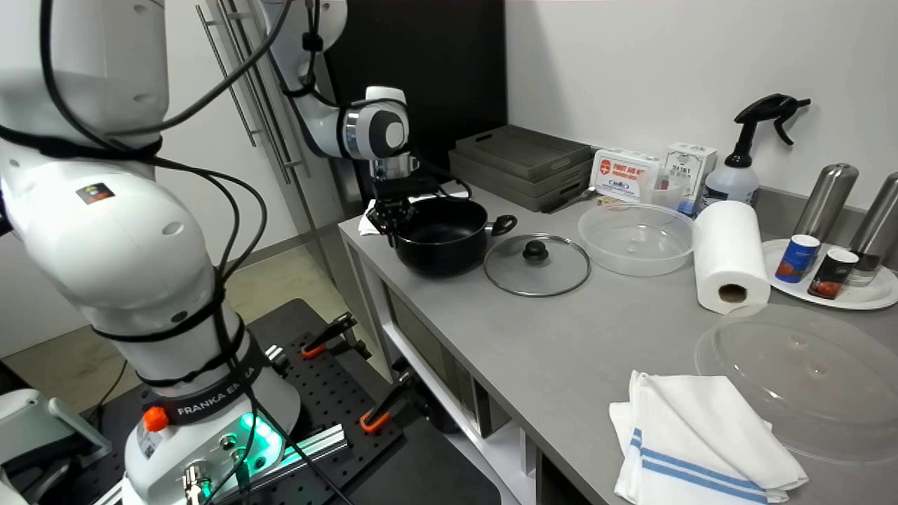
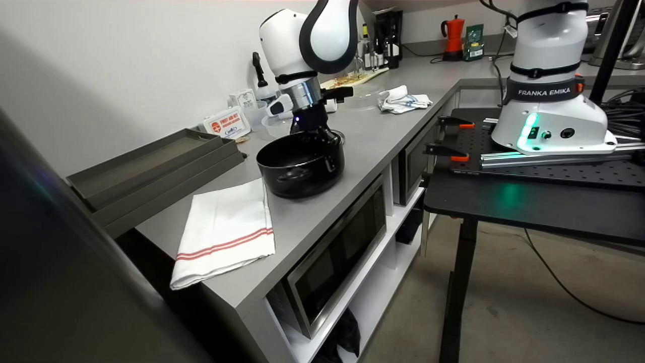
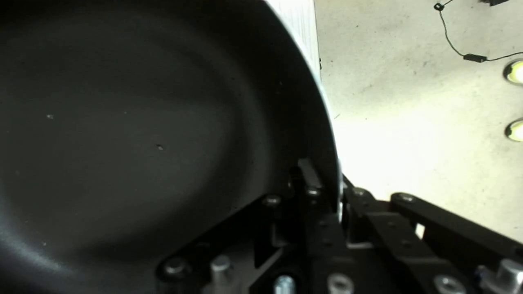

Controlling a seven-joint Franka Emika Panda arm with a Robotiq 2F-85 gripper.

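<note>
A black pot (image 1: 442, 249) rests near the front edge of the grey counter, and its inside looks empty in the wrist view. My gripper is shut on the pot's rim, one finger inside the wall and the other outside it. In exterior view 2 the gripper reaches down at the far side of the pot (image 2: 296, 179). Right beside the pot lies a glass lid (image 1: 539, 268) with a black knob. A white towel with red stripes (image 2: 227, 227) is spread on the counter next to the pot.
Grey trays (image 1: 523, 164) are stacked behind the pot. A clear plastic bowl (image 1: 637, 261), a paper towel roll (image 1: 730, 252) and a blue-striped towel (image 1: 703, 438) lie farther along the counter. Bare counter (image 1: 547, 353) stretches in front of the lid.
</note>
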